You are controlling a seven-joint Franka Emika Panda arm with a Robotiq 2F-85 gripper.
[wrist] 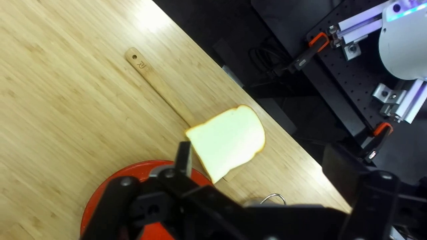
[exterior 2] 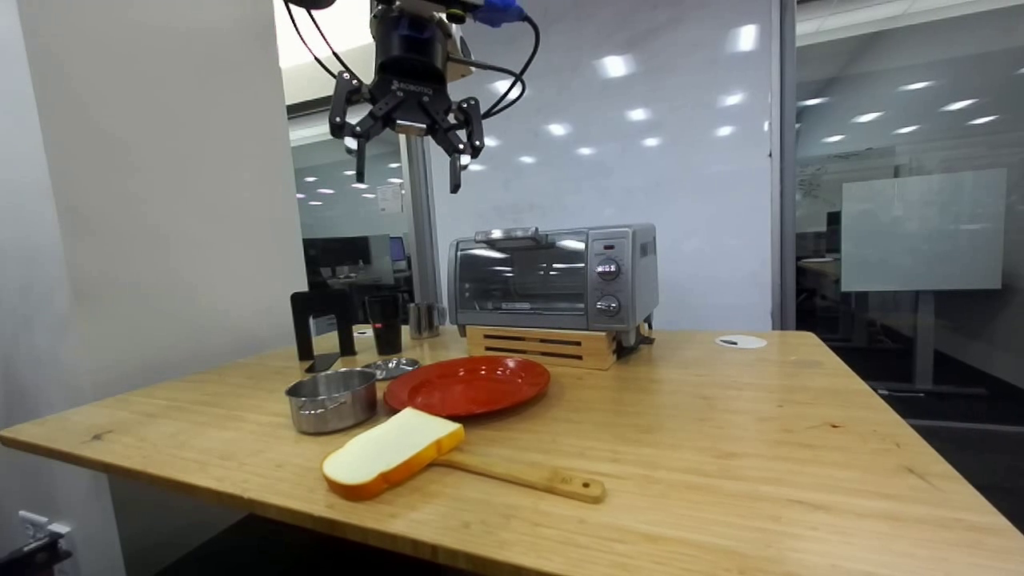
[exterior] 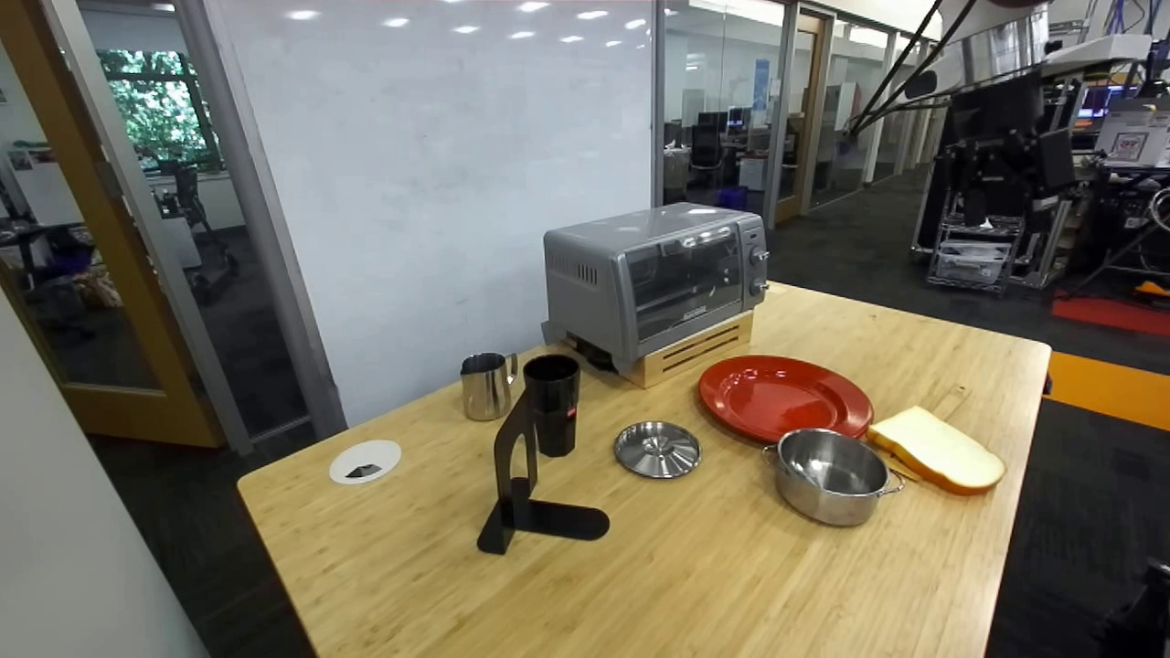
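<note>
High above the table, my gripper (exterior 2: 408, 182) hangs open, its fingers spread wide with nothing between them. A slice of bread (exterior 2: 394, 451) lies flat across a wooden utensil (exterior 2: 523, 476), whose handle sticks out to one side; the utensil's middle is hidden under the bread. Beside them is a red plate (exterior 2: 467, 386), empty. An empty steel pot (exterior 2: 332, 399) stands close to both plate and bread. In the wrist view the bread (wrist: 228, 140) shows beyond my fingers, well below them, and my gripper's body covers part of the plate (wrist: 90, 210).
A grey toaster oven (exterior: 658, 274) with its door shut rests on a wooden stand (exterior: 696, 349). A pot lid (exterior: 657, 450), black cup (exterior: 554, 406), steel pitcher (exterior: 485, 387) and black bookend (exterior: 524, 482) stand left of the plate. The table's right area is clear in exterior view 2.
</note>
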